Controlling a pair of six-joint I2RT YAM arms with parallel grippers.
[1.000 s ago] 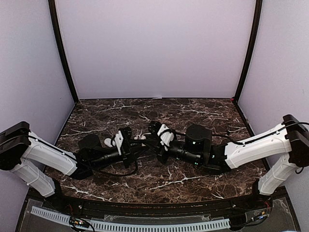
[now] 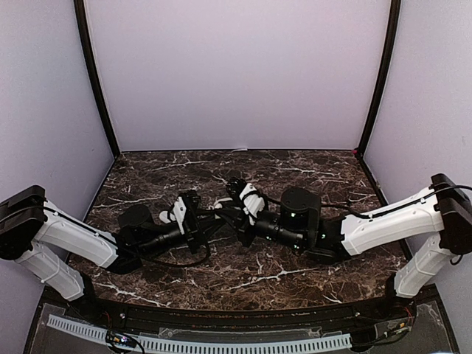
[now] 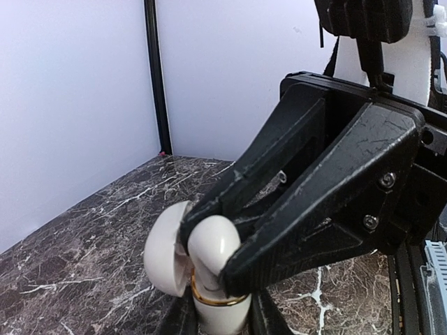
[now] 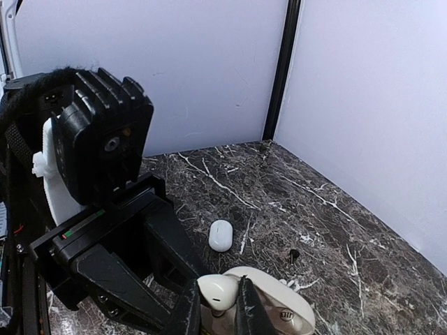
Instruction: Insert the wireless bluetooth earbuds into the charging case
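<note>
In the top view my left gripper (image 2: 213, 221) and right gripper (image 2: 228, 210) meet over the middle of the table. A white open charging case (image 3: 166, 248) is between them; in the left wrist view my left gripper is shut on its lower body, and a white earbud (image 3: 214, 241) sits at its top between the other arm's fingers. In the right wrist view my right gripper is shut on a white earbud (image 4: 218, 289) at the case (image 4: 293, 307). How far it is seated cannot be told.
A small white object (image 4: 221, 236) and a small dark piece (image 4: 294, 255) lie on the dark marble table (image 4: 335, 244) behind. Walls border the table at the sides and back; the table's back is otherwise clear.
Both grippers have shifted very slightly where they meet, the right one a little upward and left in the top view. Otherwise little differs.
</note>
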